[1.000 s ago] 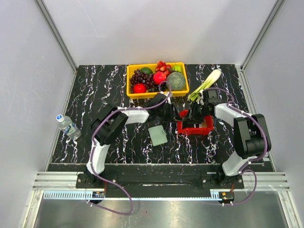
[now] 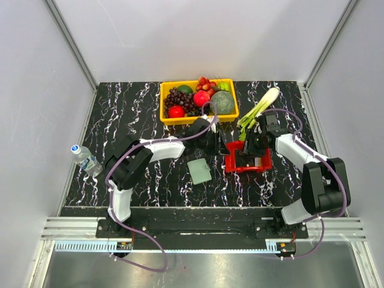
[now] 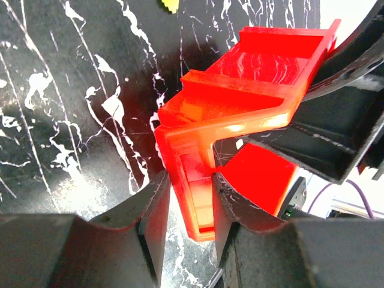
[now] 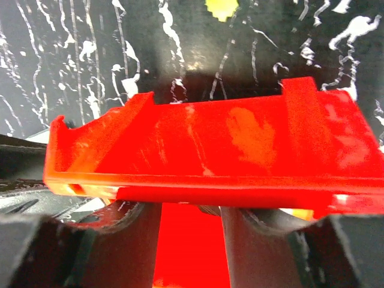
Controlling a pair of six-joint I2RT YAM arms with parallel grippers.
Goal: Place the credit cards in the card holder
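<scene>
A pale green, flat square item (image 2: 199,171), possibly the card holder, lies on the dark marble table. To its right stands a red open-topped box (image 2: 230,165), with dark and light bits inside; I cannot make out any cards for sure. My left gripper (image 2: 224,150) is at the box's left end. In the left wrist view the left gripper has its fingers apart, with the red end wall (image 3: 193,198) seen between them. My right gripper (image 2: 251,151) hangs over the box. In its wrist view the right gripper is open beneath a red wall (image 4: 240,138).
Behind the box, a yellow crate (image 2: 180,121) of fruit stands at the back, with a celery-like stalk (image 2: 259,110) to its right. A water bottle (image 2: 87,161) is at the far left. Table around the green item is clear at the front.
My right gripper has shifted slightly right over the box, its elbow outward. The left arm's elbow has swung out to the left, its gripper nearly in place. The box has moved slightly right.
</scene>
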